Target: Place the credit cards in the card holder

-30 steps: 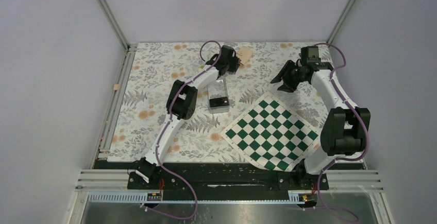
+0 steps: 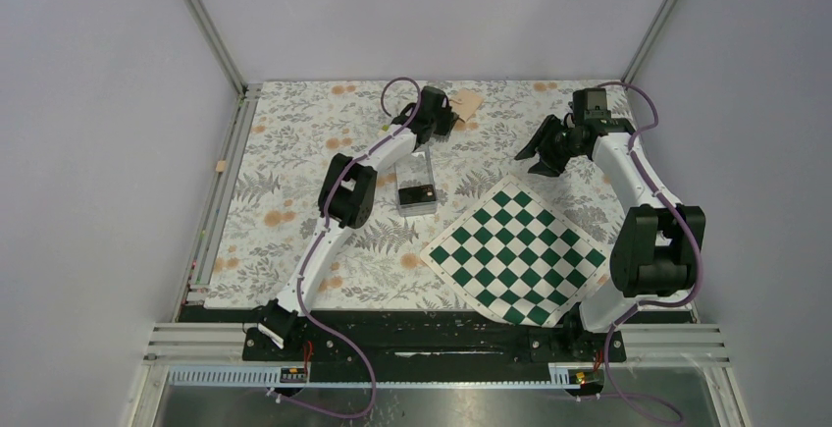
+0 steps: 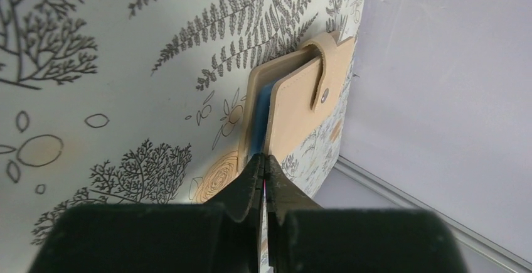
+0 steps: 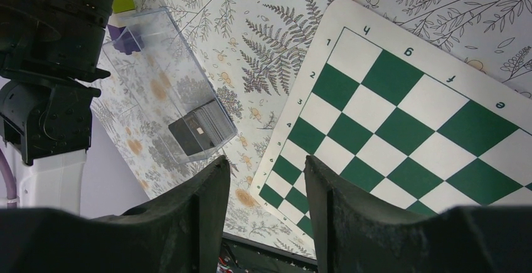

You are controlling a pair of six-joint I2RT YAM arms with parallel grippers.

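The tan leather card holder [image 3: 304, 100] lies on the patterned cloth, its snap strap looped over one side. A blue card [image 3: 261, 113] shows between its two leather flaps. My left gripper is shut, its tips at the near end of the holder's opening; whether they touch the card's edge is hard to tell. From above, the holder [image 2: 467, 104] is partly covered by the left arm. Over the cloth on the right, away from the holder, my right gripper stands part open and empty.
A clear open box [image 2: 416, 206] with a flat dark item [image 4: 194, 132] inside sits below the left arm. Beside the box are a purple and a yellow-green object [image 4: 123, 2]. A green and white checkered mat [image 2: 517, 250] covers the front right. The cloth's left side is clear.
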